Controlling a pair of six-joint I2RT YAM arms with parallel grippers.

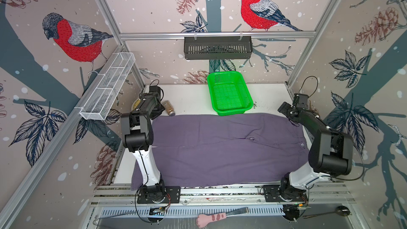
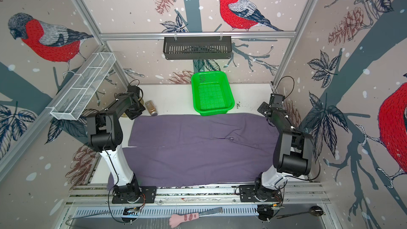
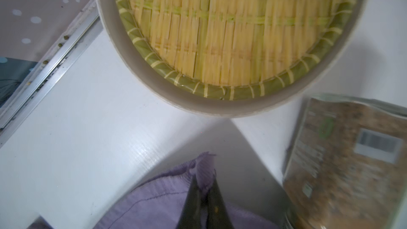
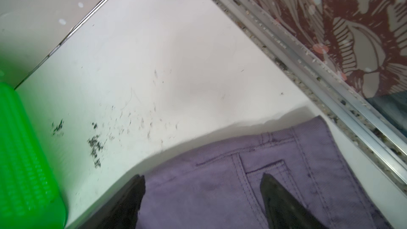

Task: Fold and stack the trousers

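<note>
Purple trousers point(image 1: 220, 161) lie spread flat across most of the white table, legs running left to right. At their back left corner, my left gripper is shut on a bunched edge of the purple cloth, seen clearly in the left wrist view. My right gripper stands open above the back right corner of the trousers, where a seamed waistband and a small pocket point(image 4: 267, 178) show in the right wrist view; nothing is between its fingers.
A green basket point(image 1: 229, 91) stands behind the trousers at the back middle. A round bowl with a bamboo mat point(image 3: 229, 34) and a jar point(image 3: 339, 165) sit at the back left. A wire shelf point(image 1: 106, 84) hangs on the left wall.
</note>
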